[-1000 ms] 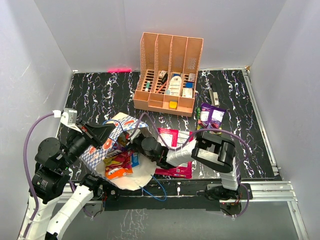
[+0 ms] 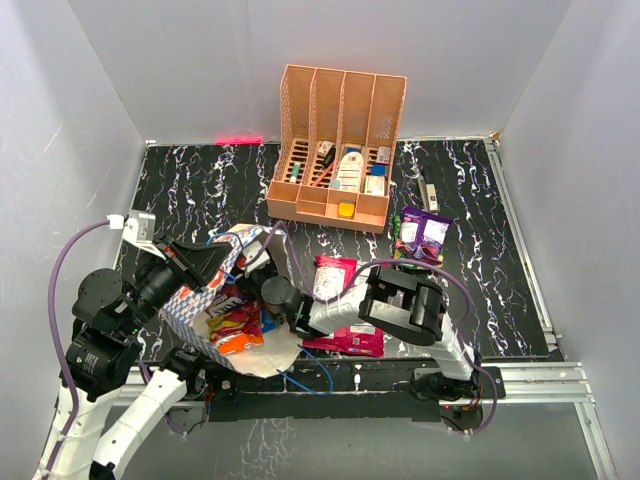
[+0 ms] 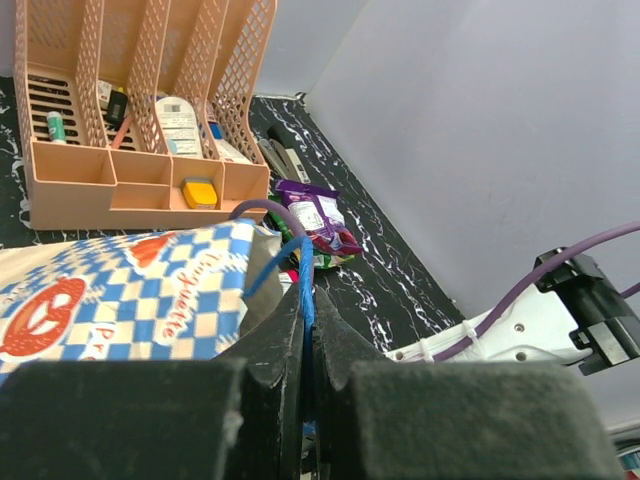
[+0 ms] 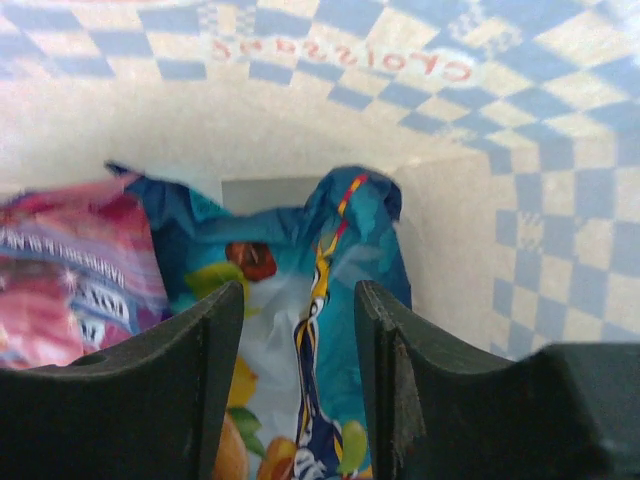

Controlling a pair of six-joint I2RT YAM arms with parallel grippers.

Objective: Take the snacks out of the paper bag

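Note:
The checkered paper bag (image 2: 185, 320) lies open at front left with snack packs inside: an orange and red pack (image 2: 240, 330) and, in the right wrist view, a blue pack (image 4: 365, 300) beside a pink one (image 4: 80, 270). My left gripper (image 2: 205, 262) is shut over the bag's upper edge, a blue cord (image 3: 307, 270) at its fingertips. My right gripper is inside the bag mouth, part open, its fingers either side of the blue pack's area; whether they touch it I cannot tell.
Red packs (image 2: 355, 341) lie right of the bag. Purple packs (image 2: 432, 232) are at the right. A peach organizer (image 2: 322, 210) stands at the back; the right side of the table is partly clear.
The right arm has shifted left and deeper toward the bag's interior, and the bag's top has moved slightly. The left arm is almost unchanged.

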